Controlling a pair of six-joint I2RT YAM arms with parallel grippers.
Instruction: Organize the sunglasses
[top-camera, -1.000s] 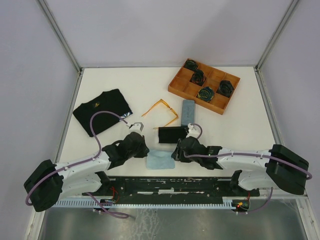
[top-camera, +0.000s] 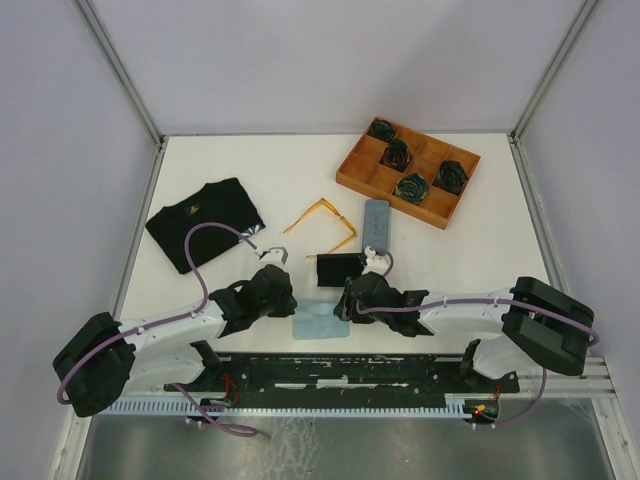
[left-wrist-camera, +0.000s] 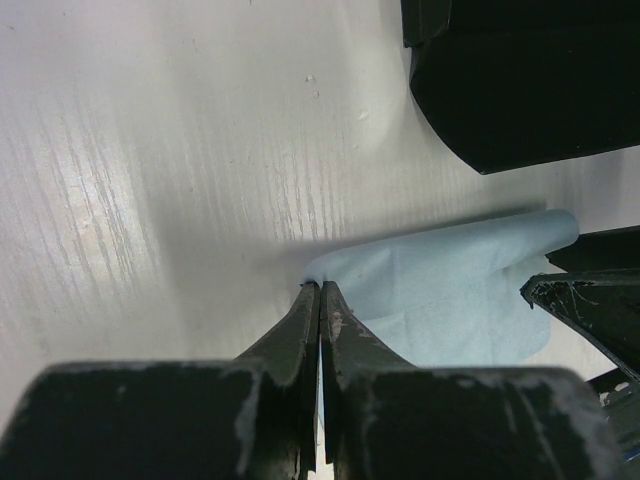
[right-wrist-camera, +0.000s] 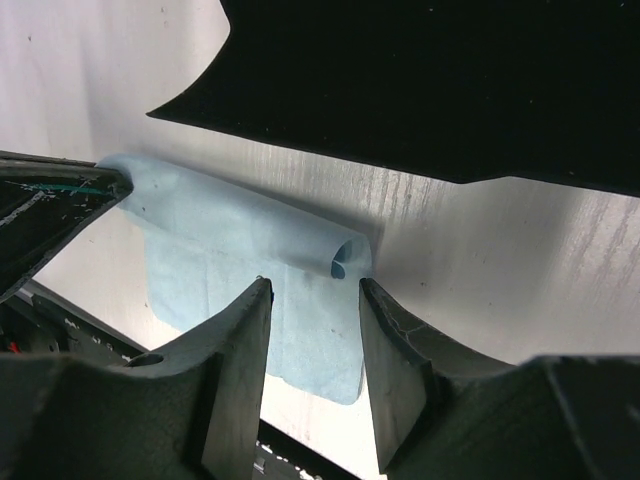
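A light-blue cloth (top-camera: 321, 321) lies on the table between my two grippers, its far edge rolled or folded over. My left gripper is shut on the cloth's left end, with the fabric's corner at its fingertips. At the opposite end, my right gripper stands partly open, its fingers on either side of the curled corner of the cloth (right-wrist-camera: 290, 240). Orange-framed sunglasses (top-camera: 325, 205) lie with arms spread near the table's middle. Just beyond the cloth is a black case (top-camera: 338, 270), and a grey-blue case (top-camera: 376, 225) lies to its right.
A wooden compartment box (top-camera: 440, 215) holding several dark rolled items sits at the back right. A folded black shirt (top-camera: 205, 222) lies at the left. Bare table shows at the far right and behind the sunglasses.
My right gripper has moved left and closer to the cloth's right end. The left gripper has shifted slightly, while the sunglasses and cases stay put.
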